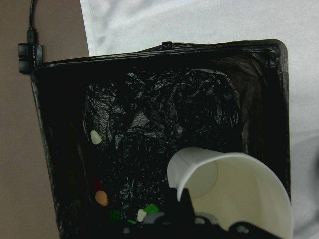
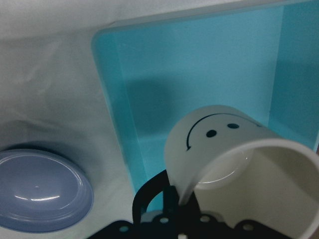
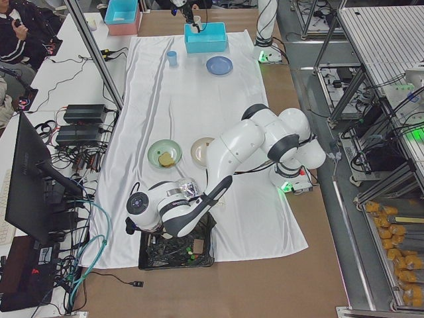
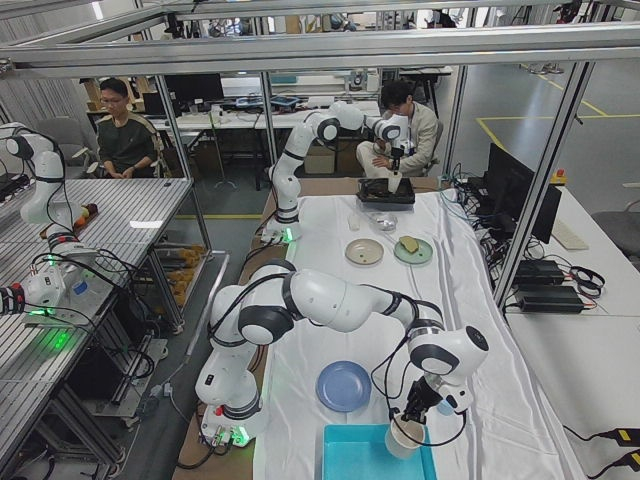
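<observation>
My left gripper is shut on a white paper cup (image 1: 224,189), tilted over a black bag-lined bin (image 1: 159,50) holding small bits. In the camera right view my right gripper (image 4: 412,410) holds a white mug (image 4: 402,436) over a turquoise basket (image 4: 335,450); in the right wrist view the mug (image 2: 209,129) shows a smiley face, and the gripper is shut on its wall.
A blue plate (image 3: 218,65) and blue cup (image 3: 172,57) stand at the far end. A green plate (image 3: 154,156) with a yellow item and a beige plate (image 3: 199,149) lie mid-table on the white cloth.
</observation>
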